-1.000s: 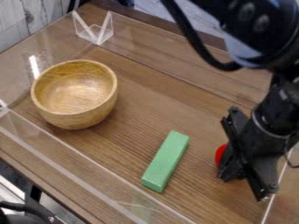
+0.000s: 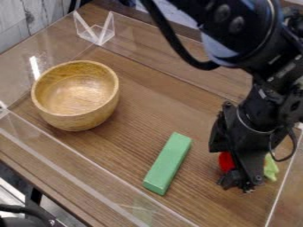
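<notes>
My gripper (image 2: 243, 160) is low at the right, over a small red object (image 2: 225, 161) that is mostly hidden by its fingers. A light green object (image 2: 271, 170) shows just right of the fingers. Whether the gripper is closed on either thing cannot be told. A green block (image 2: 168, 162) lies to the left of the gripper.
A wooden bowl (image 2: 73, 96) sits at the left. A clear plastic piece (image 2: 95, 25) stands at the back left. The middle and back of the wooden table (image 2: 154, 84) are otherwise clear.
The gripper has shifted and turned slightly over the red object, and more of the light green object now shows at its right.
</notes>
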